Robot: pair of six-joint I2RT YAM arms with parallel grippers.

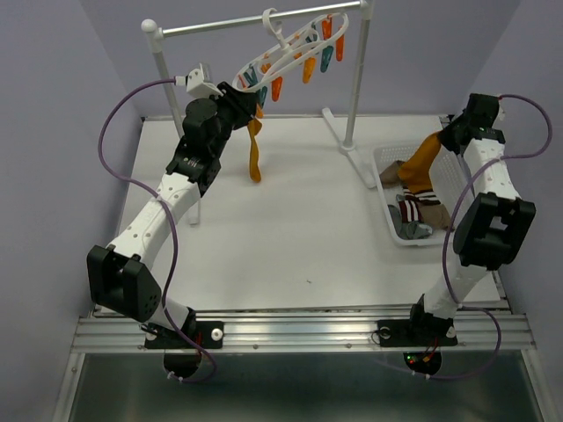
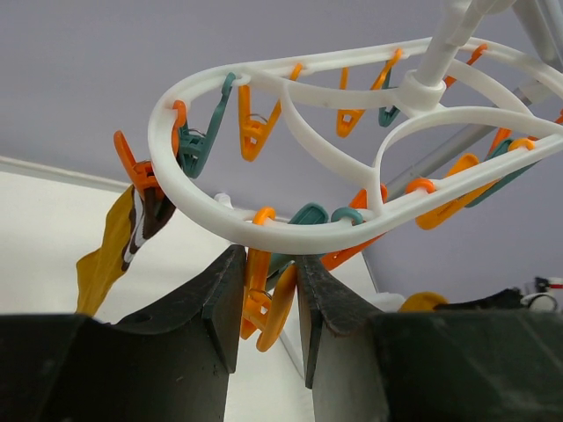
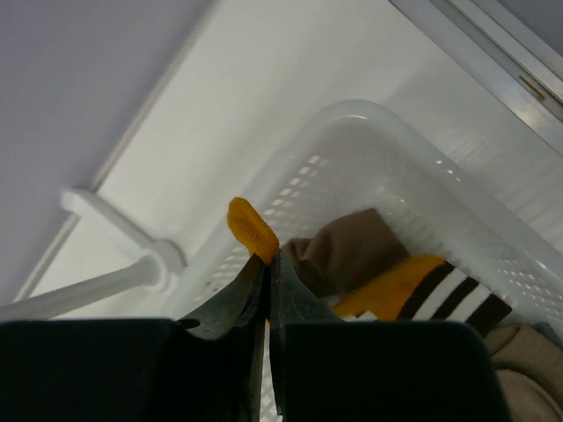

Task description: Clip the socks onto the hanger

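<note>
A white oval hanger [image 1: 281, 57] with orange and teal clips hangs from the rack. In the left wrist view my left gripper is shut on an orange clip [image 2: 283, 303] at the hanger's rim. A yellow sock [image 2: 104, 268] hangs from a clip beside it. My right gripper [image 1: 449, 139] is shut on another yellow sock [image 1: 418, 171] above the basket; its tip pokes up between the fingers in the right wrist view.
The white basket [image 1: 384, 211] at the right holds brown, grey and striped socks. The rack's feet [image 1: 347, 154] stand on the white table [image 1: 281, 255], whose middle is clear.
</note>
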